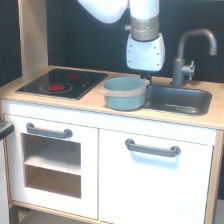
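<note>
A blue-green pot (pixel 124 97) with a light handle across its front stands on the wooden counter, between the stove and the sink. The hand of my arm reaches down from the top, its white body behind and above the pot's right side. The dark gripper (pixel 146 77) is small at the pot's back right rim. Whether it touches the rim or what lies between its fingers is unclear.
On the left is a black stove top (pixel 62 84) with red burner marks. To the right lie a dark sink (pixel 180 99) and a tall grey faucet (pixel 184 62). Below, the cabinet has an oven-like door (pixel 50 160) and a white door (pixel 150 180), each with a dark handle.
</note>
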